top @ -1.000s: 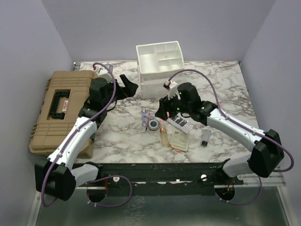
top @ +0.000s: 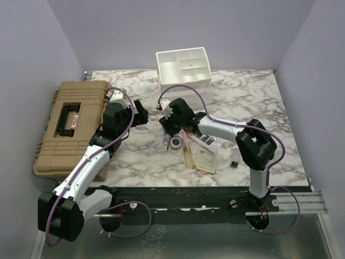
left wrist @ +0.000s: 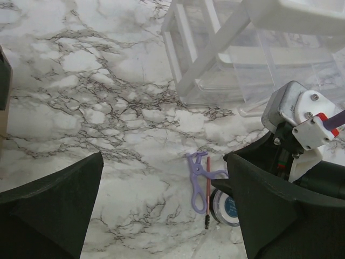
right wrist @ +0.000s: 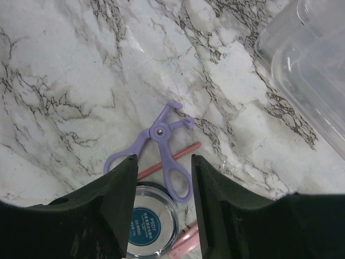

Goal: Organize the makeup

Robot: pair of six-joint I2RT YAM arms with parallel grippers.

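Note:
My right gripper hangs low over purple scissor-like tweezers [right wrist: 160,132], its fingertips apart on either side of their lower part. A thin pink stick [right wrist: 188,150] lies under them, beside a round clear jar [right wrist: 145,225]. My left gripper stands open and empty to the left, higher up. A clear and white organizer [top: 180,65] stands at the back. A gold-capped bottle [top: 188,157], cards [top: 206,161] and a dark-ended tube [top: 235,159] lie toward the front right.
A tan case [top: 81,151] fills the left side. The marble surface is clear at the front left and back right.
My right gripper has moved leftward over the tweezers, its arm following. My left gripper drew back slightly to the left.

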